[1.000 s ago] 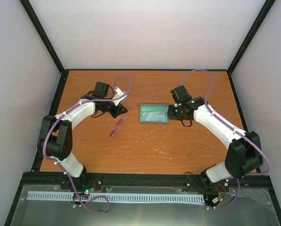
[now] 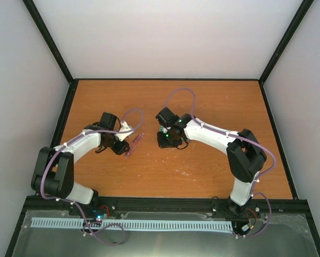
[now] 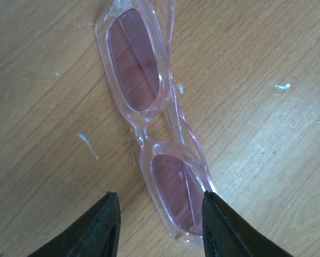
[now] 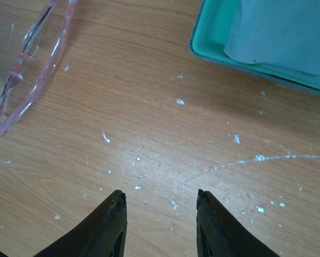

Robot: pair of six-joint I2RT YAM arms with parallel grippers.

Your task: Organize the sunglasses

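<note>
Pink clear sunglasses lie folded on the wooden table, left of centre. In the left wrist view their lenses fill the middle, with my left gripper just over the lower lens, its fingers apart and empty. In the right wrist view the sunglasses lie at the upper left, and a teal case with a light blue cloth at the upper right. My right gripper stands open above bare table, left of the case, which it mostly hides in the top view.
The table is clear around the two arms, apart from pale scratches and specks. Dark frame edges and walls bound it on the sides.
My right arm has swung left across the case towards the sunglasses, now covering the case from above. My left arm has come toward the front, down over the sunglasses.
</note>
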